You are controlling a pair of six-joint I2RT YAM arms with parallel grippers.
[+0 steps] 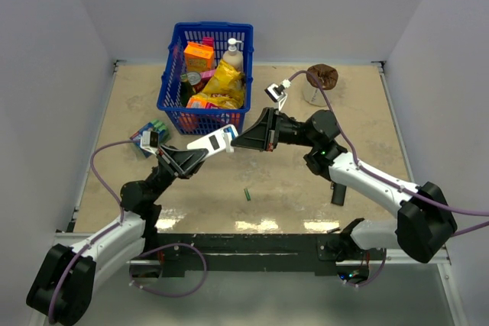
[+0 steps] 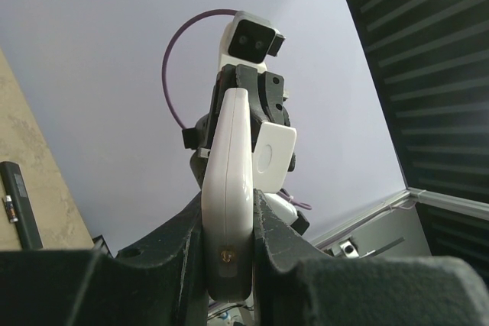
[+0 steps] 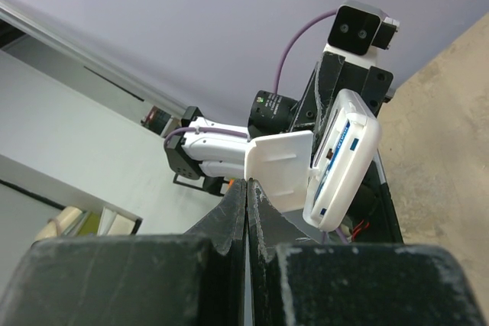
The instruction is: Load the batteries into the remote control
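Note:
Held up over the middle of the table, the white remote point(image 1: 206, 143) is gripped by my left gripper point(image 1: 195, 156); in the left wrist view it stands edge-on between the dark fingers. My right gripper is shut, its tips at a white open flap point(image 3: 279, 166) beside the remote's body point(image 3: 351, 158); whether they touch it I cannot tell. A small green battery point(image 1: 247, 194) lies on the table below, and a battery point(image 2: 10, 210) shows beside a black object point(image 2: 24, 208). A battery pack point(image 1: 145, 131) lies at the left, partly behind the left arm.
A blue basket point(image 1: 172, 66) full of groceries stands at the back. A container with a brown top point(image 1: 323, 75) is at the back right, a black object point(image 1: 338, 195) at the front right. The table point(image 1: 290, 188) is clear around the small battery.

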